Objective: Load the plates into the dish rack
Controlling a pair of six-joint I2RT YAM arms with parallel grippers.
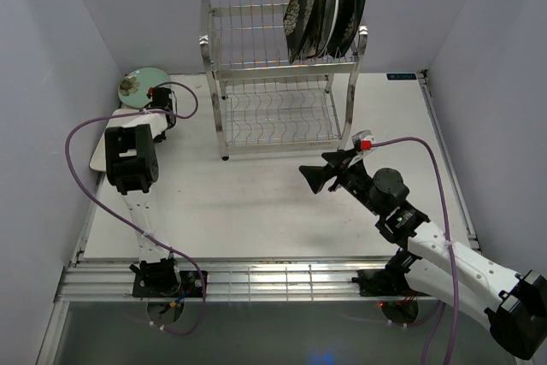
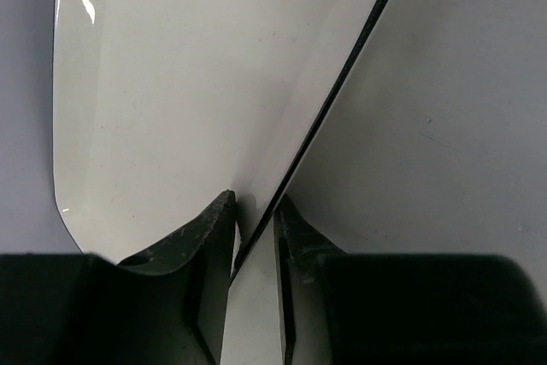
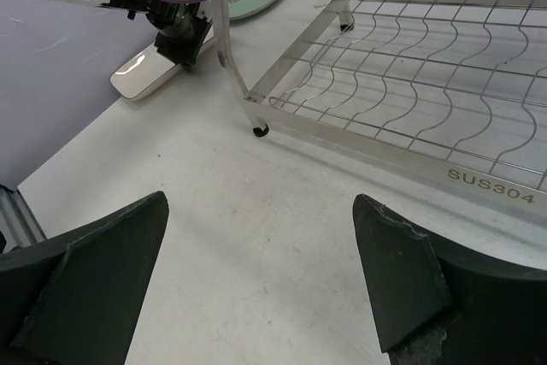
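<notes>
A white plate [image 2: 171, 83] with a dark rim lies at the left, mostly under my left arm in the top view. My left gripper has its fingertips on either side of that rim, close around it; whether it grips is unclear. A green plate [image 1: 144, 88] lies behind it. The steel dish rack [image 1: 278, 143] holds several dark plates [image 1: 299, 10] and a white one upright at the upper right; the lower tier is empty. My right gripper is open and empty, low before the rack's front right.
The table [image 1: 239, 203] is clear in front of the rack and to its right. Walls [image 1: 60, 177] close in on the left, back and right.
</notes>
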